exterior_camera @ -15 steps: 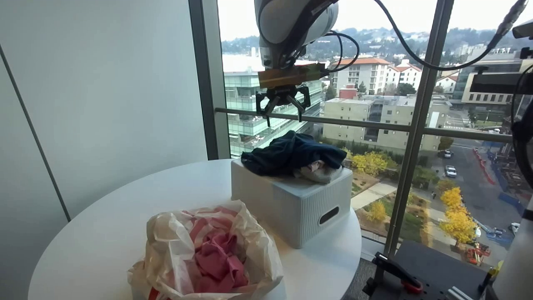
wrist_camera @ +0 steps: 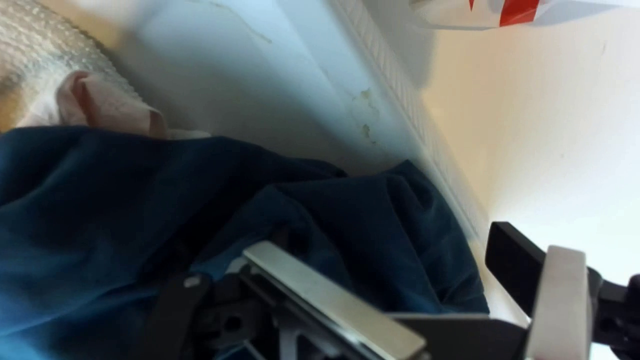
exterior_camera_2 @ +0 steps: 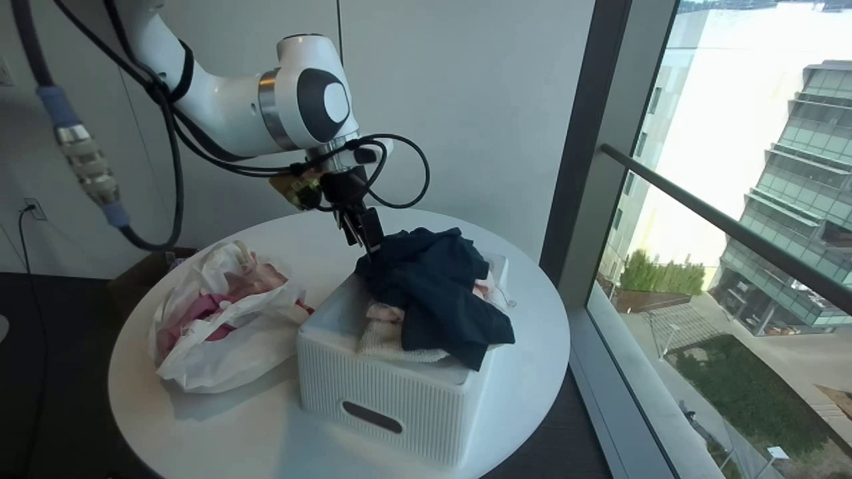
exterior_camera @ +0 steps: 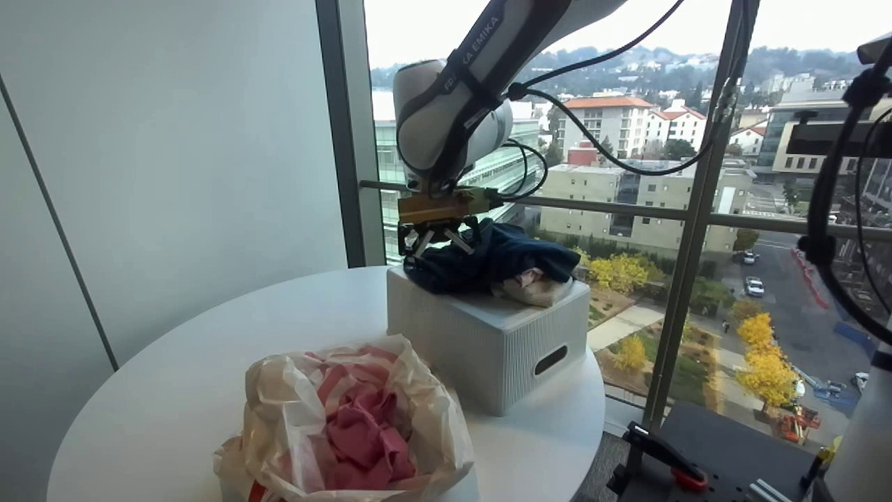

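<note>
A dark navy cloth (exterior_camera: 510, 251) lies crumpled on top of the white ribbed box (exterior_camera: 468, 343), draping over one side in exterior view 2. Paler cloths (exterior_camera_2: 391, 335) show beneath it. My gripper (exterior_camera: 439, 242) is low at the cloth's far-left end, pointing down and tilted. In the wrist view the fingers (wrist_camera: 327, 300) are spread wide, one over the navy cloth (wrist_camera: 360, 222) and the other near the box rim, over the white table. Whether a fingertip touches the cloth, I cannot tell. The fingers are open and grip nothing.
A white plastic bag (exterior_camera: 280, 410) holding pink cloth (exterior_camera: 368, 435) stands open on the round white table (exterior_camera: 192, 360), beside the box. Window glass and a rail lie behind the box. Table space left of the box holds the bag.
My gripper has come down and to the left in exterior view 1, from above the box to the navy cloth's end, and has tilted. Cloths, box and bag look unmoved.
</note>
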